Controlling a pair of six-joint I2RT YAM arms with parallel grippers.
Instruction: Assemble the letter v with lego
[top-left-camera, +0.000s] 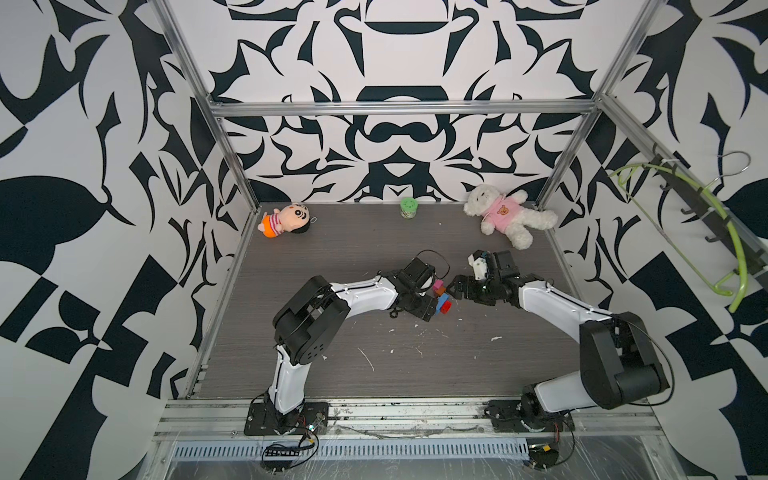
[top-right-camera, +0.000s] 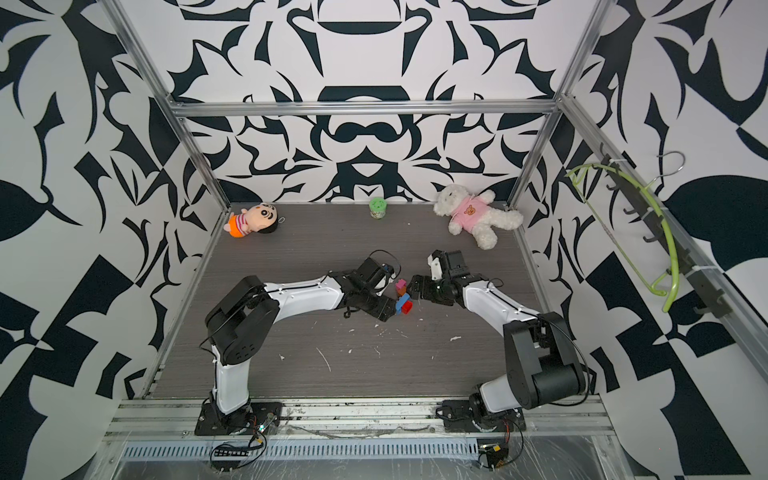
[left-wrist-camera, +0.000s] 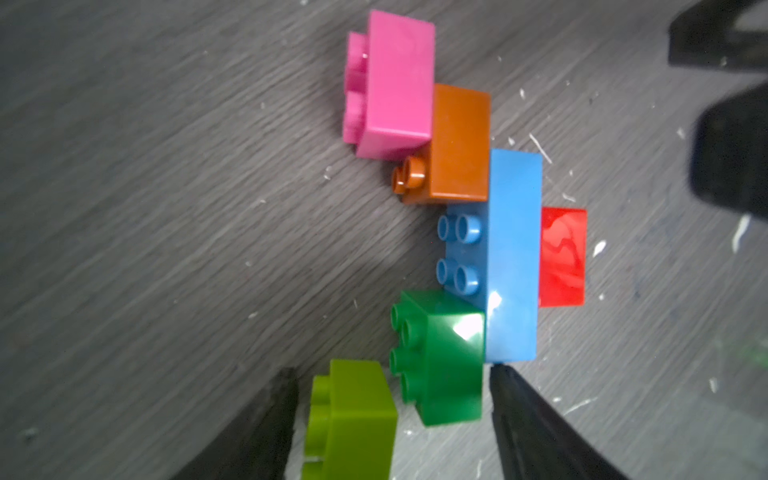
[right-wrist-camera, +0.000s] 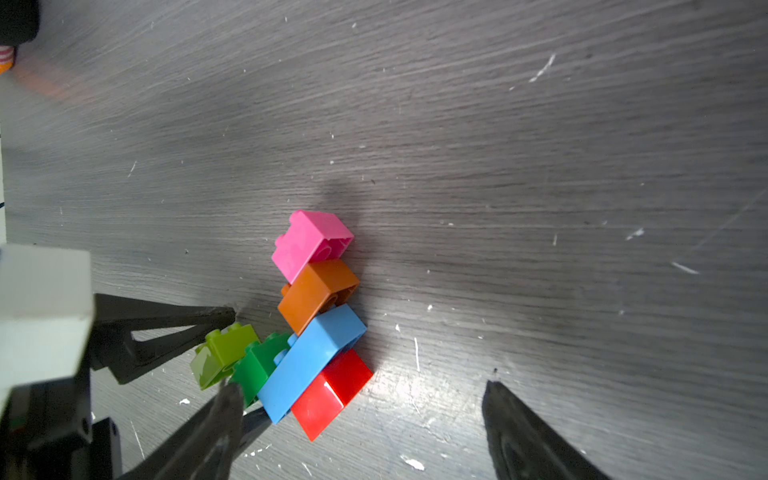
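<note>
A slanting row of bricks lies on the table: pink (left-wrist-camera: 397, 84), orange (left-wrist-camera: 460, 140), blue (left-wrist-camera: 513, 248), red (left-wrist-camera: 563, 252) beside the blue, dark green (left-wrist-camera: 452, 360) and light green (left-wrist-camera: 360, 424) at the near end. My left gripper is open, its blurred fingers either side of the green bricks in the left wrist view; contact is unclear. My right gripper hangs open just right of the row, nothing between its fingers.
At the back lie a doll (top-left-camera: 284, 219), a green tub (top-left-camera: 408, 207) and a white bear (top-left-camera: 512, 216). The table (top-left-camera: 376, 360) is clear in front.
</note>
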